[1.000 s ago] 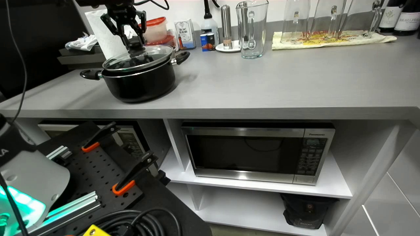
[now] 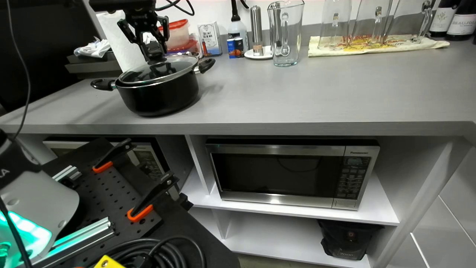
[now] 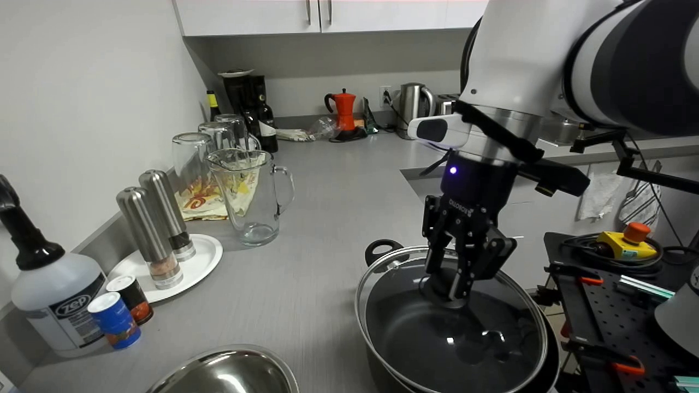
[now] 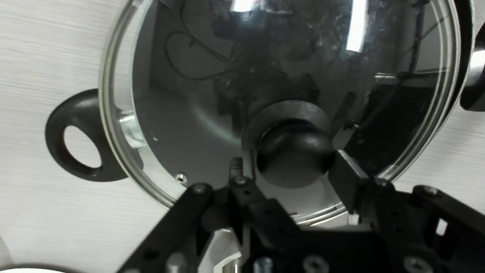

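Note:
A black pot [image 2: 161, 99] stands on the grey counter at the left in the first exterior view. Its glass lid [image 2: 180, 67] with a metal rim lies over the top, level or nearly so. In the wrist view, the lid's round black knob [image 4: 295, 152] is between the two fingers of my gripper. The fingers are part open; a narrow gap shows between the knob and the left finger. The right finger [image 4: 348, 175] is close against the knob's other side, and contact cannot be told.
A metal bowl [image 3: 226, 373], salt and pepper mills on a white plate [image 3: 213, 258], and a glass pitcher [image 3: 252, 196] stand near the pot. The counter [image 2: 357, 89] right of the pot is clear. A pot handle [image 4: 82, 136] sticks out sideways.
The lid has come down slightly and shifted a little right, now sitting closer on the pot's rim. My gripper has moved down and right with it. The pot has stayed put.

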